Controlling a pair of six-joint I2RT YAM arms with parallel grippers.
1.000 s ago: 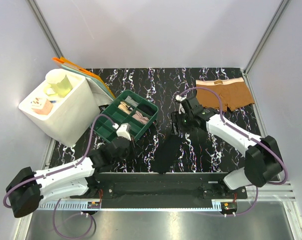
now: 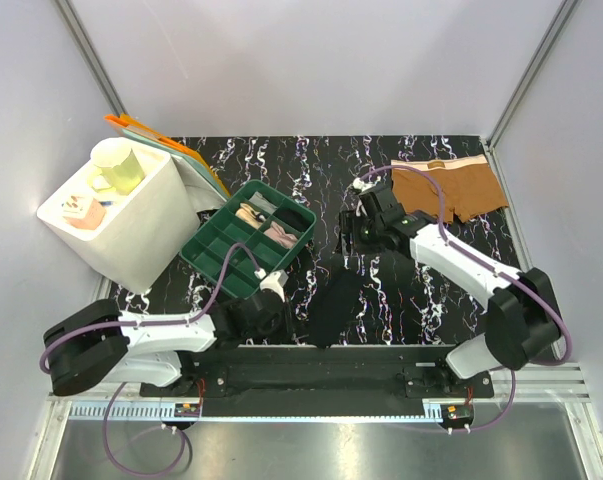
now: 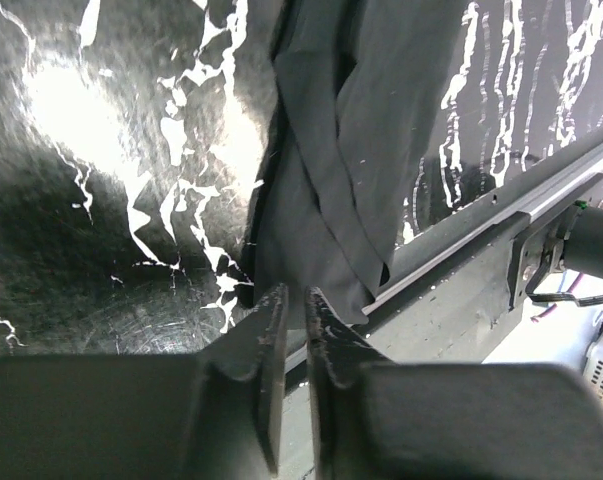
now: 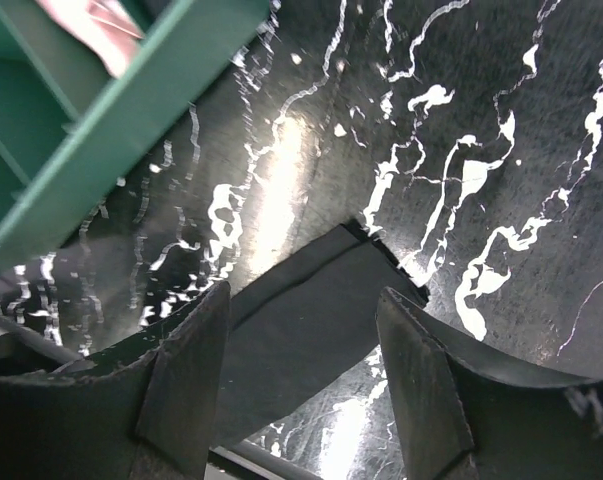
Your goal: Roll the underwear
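Observation:
The black underwear [image 2: 333, 308] lies as a long folded strip on the dark marbled table, its near end close to the front edge. In the left wrist view a diagonal fold crosses the underwear [image 3: 316, 200]. My left gripper is part open, a narrow gap between its fingertips, at the near end of the cloth; contact cannot be made out. My right gripper stands open near the far end of the underwear [image 4: 321, 310], which shows between and beyond its fingers with nothing gripped.
A green divided box [image 2: 233, 243] with several rolled cloths stands left of the underwear. Brown shorts [image 2: 451, 190] lie at the back right. A white bin [image 2: 161, 230] fills the left side. Bare table lies right of the strip.
My left arm has moved right and toward the front edge, from beside the green box to the near end of the underwear. The right arm has barely shifted; the cloth looks unmoved.

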